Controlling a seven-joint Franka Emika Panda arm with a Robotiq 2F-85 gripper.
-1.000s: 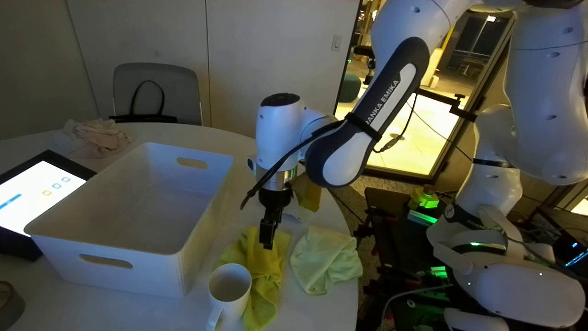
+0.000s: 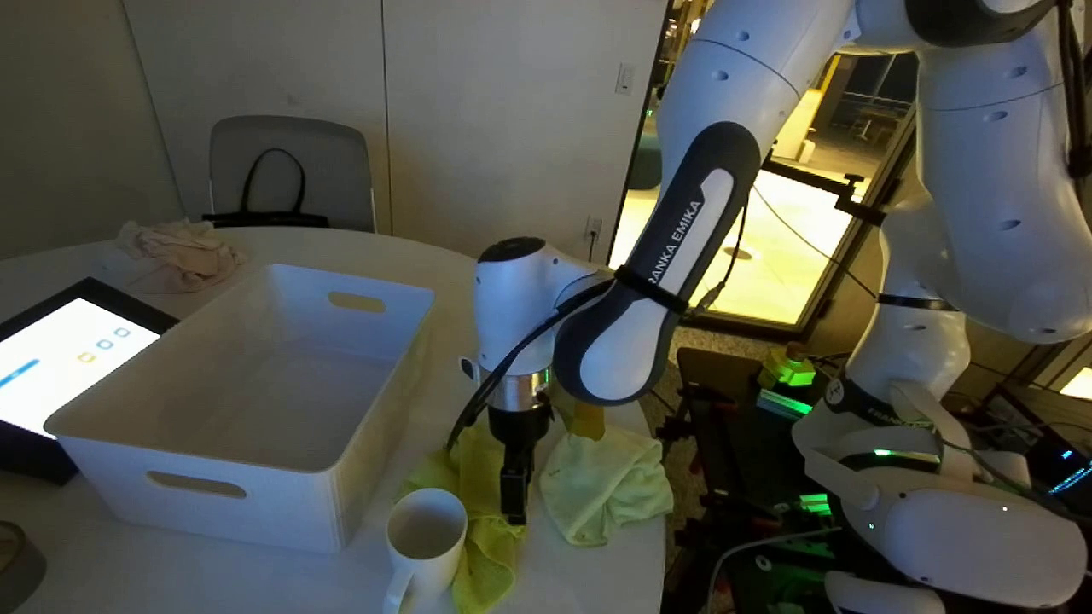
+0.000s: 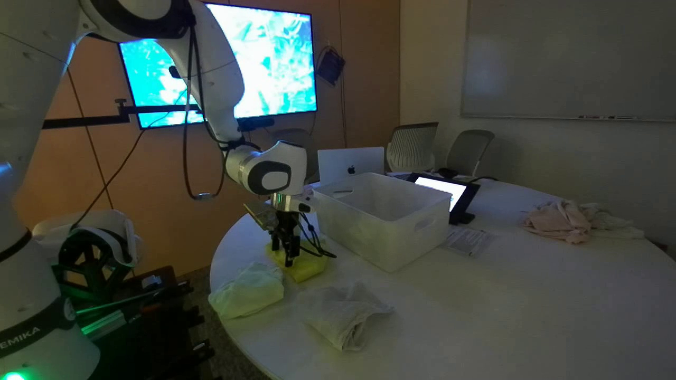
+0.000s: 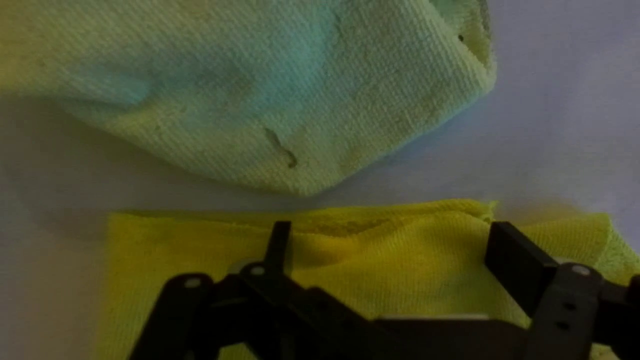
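Bright yellow cloth lies crumpled on the white table, directly below my gripper. In the wrist view the two dark fingers stand wide apart over it, open, and nothing is pinched between them. The gripper points straight down, low at the cloth in exterior view 1; whether the fingertips touch it I cannot tell. A pale green cloth is bunched beside the yellow one, and a gap of bare table separates them in the wrist view.
A white mug stands close by the yellow cloth. The big white bin looks empty. A greyish cloth, a tablet and pinkish cloths lie elsewhere. Open table stretches to the right in exterior view 2.
My gripper has come down from above the yellow cloth to its surface level, shifting slightly toward the pale green cloth. The cloths, mug and bin look unmoved.
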